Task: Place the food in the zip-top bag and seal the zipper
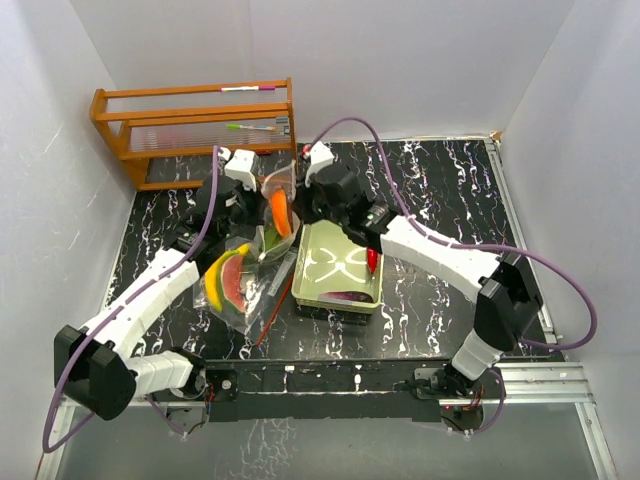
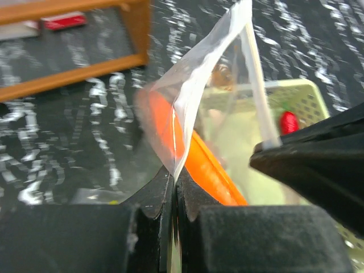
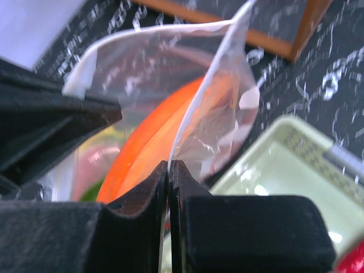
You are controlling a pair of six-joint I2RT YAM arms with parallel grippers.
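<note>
A clear zip bag is held upright between both grippers, with an orange carrot-like food inside, also seen in the left wrist view. My left gripper is shut on one edge of the bag. My right gripper is shut on the bag's white edge strip, close beside the left one. The same bag's lower part, with yellow and pink food, lies on the counter below. A red item and a purple item lie in the pale green bin.
A wooden rack stands at the back left. An orange-red stick lies beside the bin. The counter to the right of the bin is clear; grey walls surround the work area.
</note>
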